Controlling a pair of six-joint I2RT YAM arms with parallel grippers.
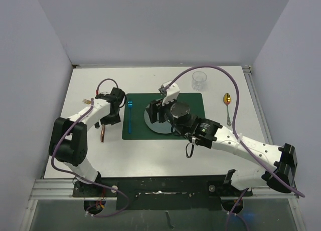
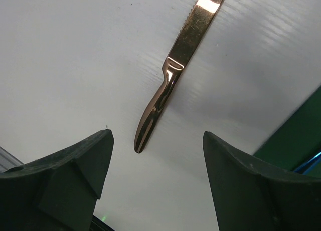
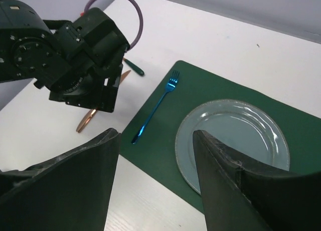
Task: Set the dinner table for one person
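Note:
A copper knife [image 2: 158, 98] lies on the bare table left of the green placemat [image 1: 141, 133]. My left gripper is open above it, the handle end between the fingers in the left wrist view and nothing gripped. On the placemat's left part rests a blue fork [image 3: 156, 109], and a clear plate [image 3: 233, 123] sits near its middle. Over the plate hangs my right gripper, open and empty. A gold spoon [image 1: 227, 108] lies on the table at the right. The glass [image 1: 199, 79] stands at the back right, off the placemat.
Behind the left gripper, a green-handled utensil [image 3: 134, 66] lies at the back left, partly hidden by the left arm in the top view. Free table surrounds the spoon and the front of the placemat. Walls close in both sides and the back.

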